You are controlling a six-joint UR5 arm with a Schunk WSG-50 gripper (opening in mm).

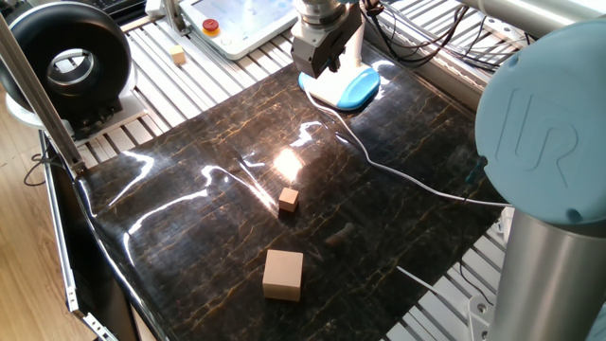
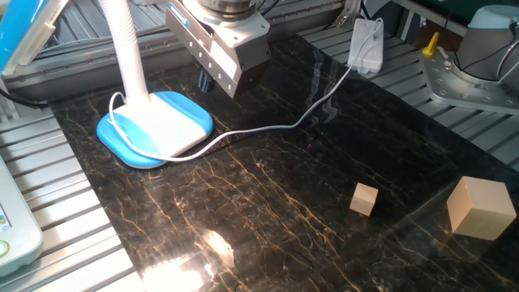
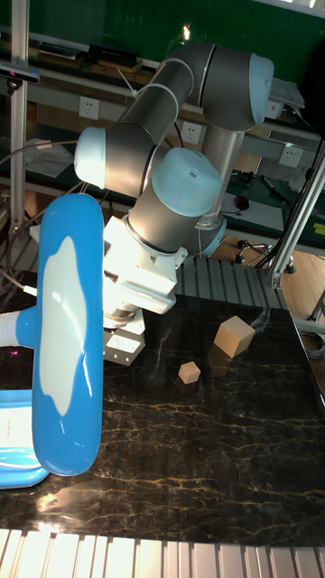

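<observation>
A small wooden cube (image 1: 288,199) rests on the black marbled sheet, and a larger wooden block (image 1: 283,275) sits apart from it. Exterior view 2 has the small cube (image 2: 363,199) right of centre and the large block (image 2: 480,208) near the right edge. My gripper (image 2: 206,82) hangs above the sheet, well away from both, close to the lamp's blue and white base. Its dark fingers are small and partly hidden by the housing, so their spacing is unclear. No object shows at its tips. In exterior view 3 the lamp head stands beside the gripper housing (image 3: 124,347).
The lamp base (image 2: 154,128) occupies the sheet beneath and beside the gripper. From it a white cable (image 1: 374,163) runs across the sheet. Another small wooden block (image 1: 177,55) lies on the slatted table beside the control tablet (image 1: 248,21). Around the two cubes the sheet is clear.
</observation>
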